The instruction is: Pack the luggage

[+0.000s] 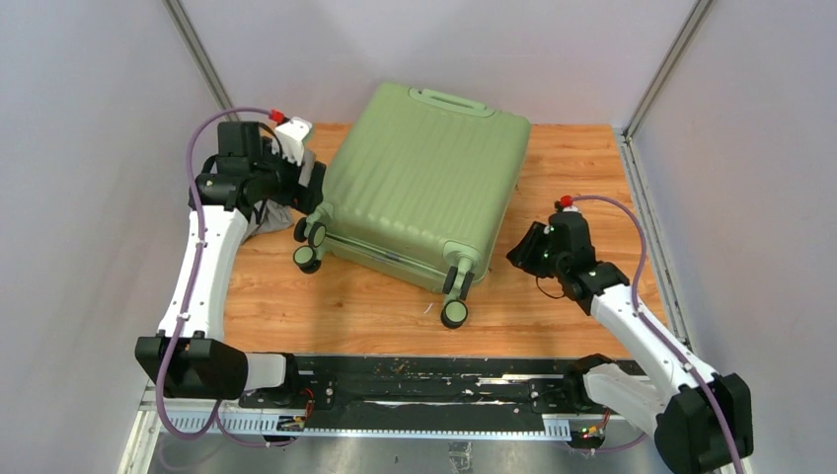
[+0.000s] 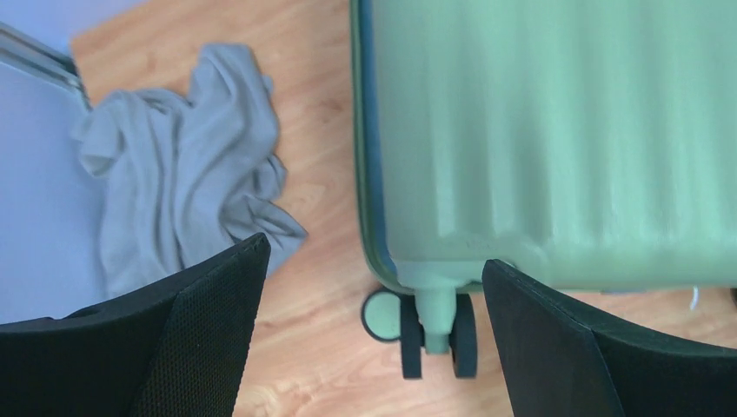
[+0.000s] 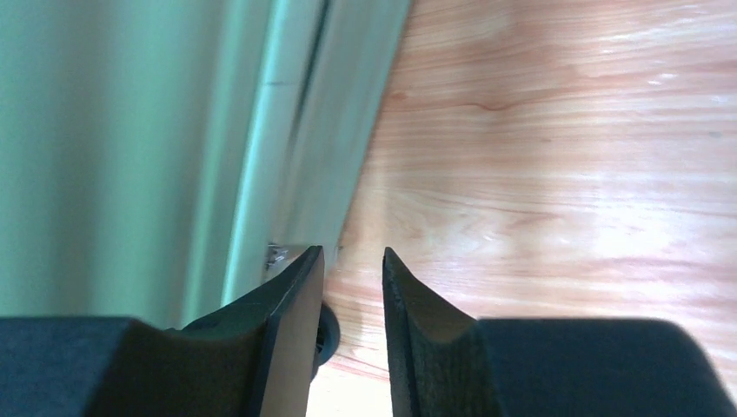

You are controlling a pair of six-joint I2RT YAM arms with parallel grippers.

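A closed green suitcase (image 1: 424, 178) with ribbed shell lies askew across the wooden table, its wheels (image 1: 454, 312) toward the front. My left gripper (image 1: 310, 188) is raised by its left wheel corner, open; in the left wrist view that corner (image 2: 434, 295) shows between the spread fingers. My right gripper (image 1: 518, 249) stands off the right side; in the right wrist view its fingers are part apart beside the suitcase's edge (image 3: 261, 174), with nothing between them. A crumpled grey cloth (image 2: 182, 165) lies left of the suitcase, partly hidden by the left arm in the top view.
Bare wood (image 1: 582, 168) is free right of the suitcase and along the front edge. White walls enclose the back and sides.
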